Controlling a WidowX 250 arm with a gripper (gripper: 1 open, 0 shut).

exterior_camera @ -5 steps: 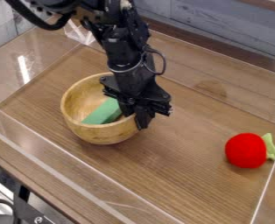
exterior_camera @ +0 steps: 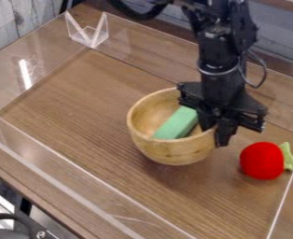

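Observation:
A tan bowl (exterior_camera: 156,140) with a green oblong object (exterior_camera: 178,123) inside is at the centre right of the table. My black gripper (exterior_camera: 214,121) is over the bowl's right rim, shut on it; the fingertips partly hide that rim. Just right of the bowl lies a red round object (exterior_camera: 261,161) with a green piece at its upper right.
The wooden table (exterior_camera: 62,131) is clear on the left and along the front. A small clear rack-like object (exterior_camera: 88,28) stands at the back left. A pale panel runs along the back right, and dark cables show at the lower left.
My gripper has carried the bowl and its green object to the right, close to the red object, which has not moved.

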